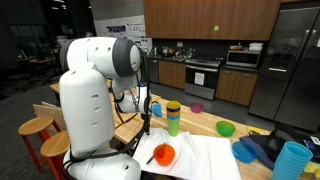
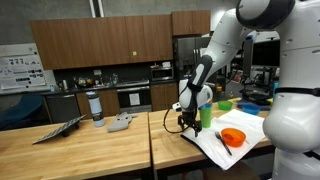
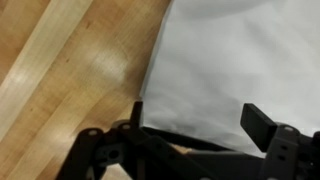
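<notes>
A white cloth (image 3: 225,70) covers part of the wooden tabletop (image 3: 70,70). Above its edge my gripper stands open, its two fingers wide apart with nothing held between them. Below and between them a dark strip shows in the wrist view; what it is cannot be made out. Exterior view 2 has the gripper (image 2: 189,130) low over the far left corner of the cloth (image 2: 207,147). On the cloth, an orange bowl (image 1: 164,155) and a dark long-handled utensil (image 2: 222,143) lie to one side of the gripper.
A tall green and yellow container (image 1: 173,119) stands behind the orange bowl. Green (image 1: 225,129) and pink (image 1: 196,107) bowls sit farther back, and a blue cup (image 1: 292,161) at the right. Bare wood lies left in exterior view 2.
</notes>
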